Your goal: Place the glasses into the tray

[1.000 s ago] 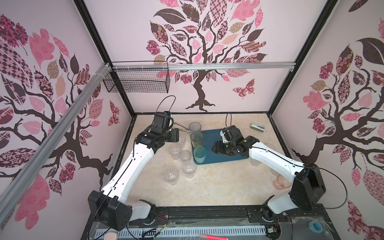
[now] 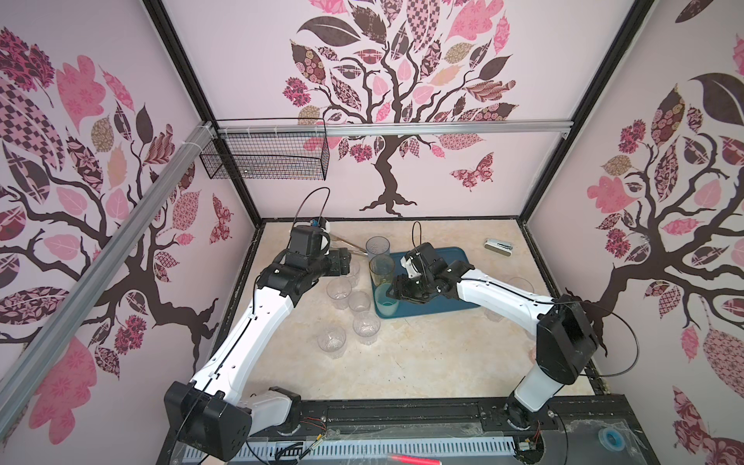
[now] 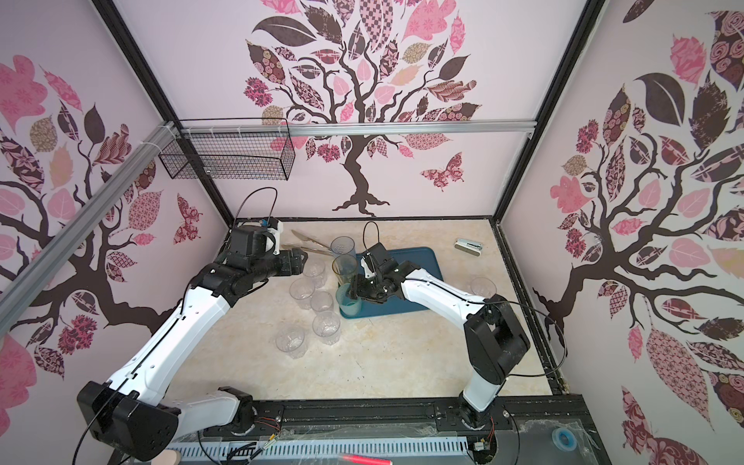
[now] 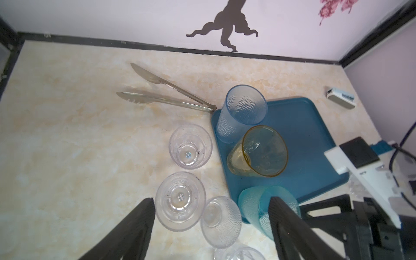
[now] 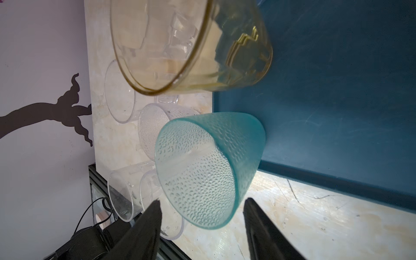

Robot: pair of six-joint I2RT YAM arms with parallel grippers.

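Note:
Three coloured glasses stand along the left side of the blue tray (image 4: 299, 130): a blue glass (image 4: 229, 123) at the back, an amber glass (image 4: 265, 151), and a teal glass (image 5: 240, 134) at the front. My right gripper is open, its fingers at the teal glass's rim; whether they straddle it is unclear. My left gripper hangs with its fingers apart and empty, above several clear glasses left of the tray. Among these are a back clear glass (image 4: 189, 147), a wide clear glass (image 4: 180, 203) and a front-left clear glass (image 2: 331, 339).
Metal tongs (image 4: 169, 100) lie behind the glasses, touching the tray's back-left corner. A stapler (image 2: 498, 246) is at the back right. Near my right arm stands a clear glass (image 3: 483, 286). The tray's right part and the front middle of the table are bare.
My right gripper has moved left across the tray to the teal glass. The left arm has shifted slightly. The glasses have kept their places.

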